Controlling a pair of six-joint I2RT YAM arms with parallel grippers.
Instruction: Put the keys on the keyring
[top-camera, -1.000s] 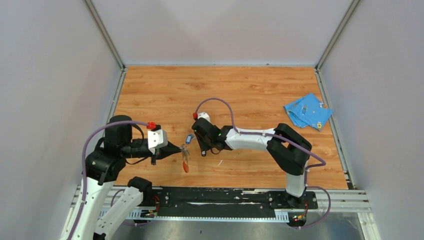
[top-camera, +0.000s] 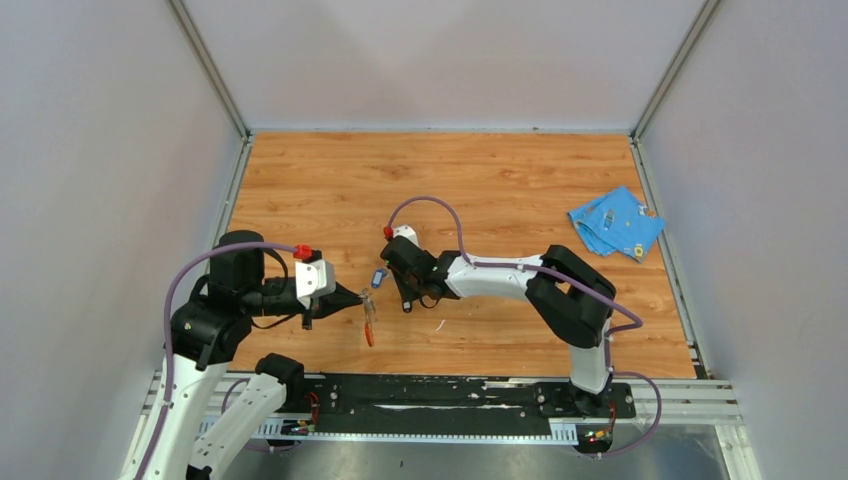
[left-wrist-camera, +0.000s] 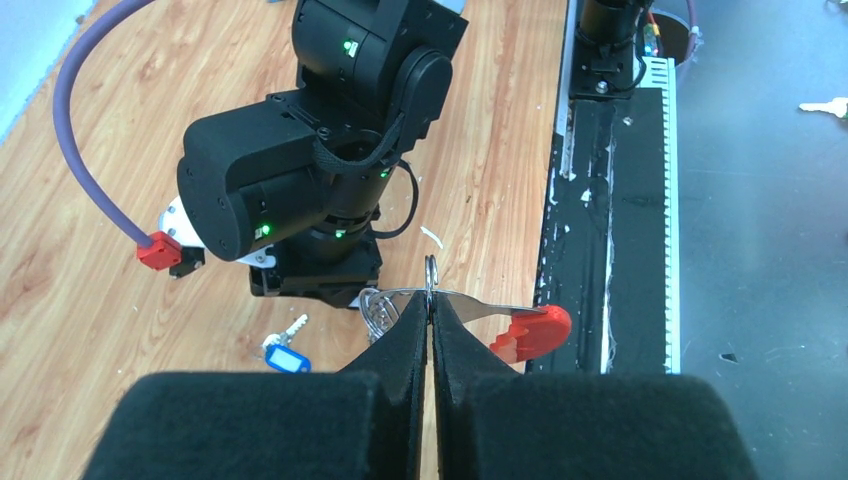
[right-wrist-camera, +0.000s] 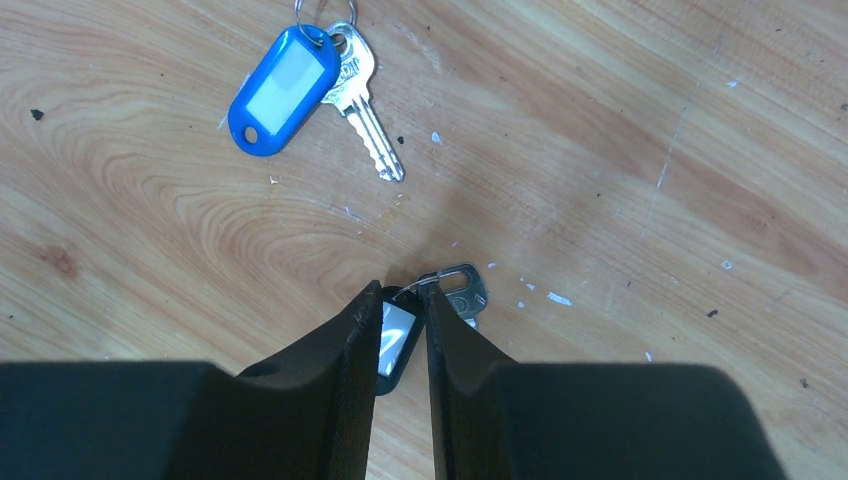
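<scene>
My left gripper is shut on a metal keyring (left-wrist-camera: 385, 310), from which a red pliers-like handle (left-wrist-camera: 530, 332) hangs on wire arms. In the right wrist view my right gripper points down at a black key fob (right-wrist-camera: 397, 335) and a dark-headed key (right-wrist-camera: 465, 295) joined by a thin ring; its fingertips are slightly apart at that ring, and whether they grip it is unclear. A blue tag (right-wrist-camera: 285, 90) with a silver key (right-wrist-camera: 360, 110) on a ring lies apart on the wood.
Blue cloths (top-camera: 615, 220) lie at the right of the table (top-camera: 450, 160). The back of the table is clear. The right arm reaches across the middle, close beside my left gripper.
The right arm has shifted very slightly. The hanging red handle has swung a little; my left gripper stays in place.
</scene>
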